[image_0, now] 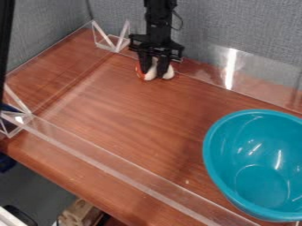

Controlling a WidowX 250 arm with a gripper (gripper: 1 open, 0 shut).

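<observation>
My black gripper point(154, 62) is at the back middle of the wooden surface, pointing down over a small white and orange-red object point(167, 72) that sits low against the back. The gripper's body and fingers partly hide the object, and whether the fingers are closed on it is unclear.
A large turquoise bowl point(255, 168) occupies the right front. Clear plastic brackets point(109, 40) stand at the back left and at the left edge. A clear strip runs along the front edge. The middle of the wooden surface point(130, 124) is bare.
</observation>
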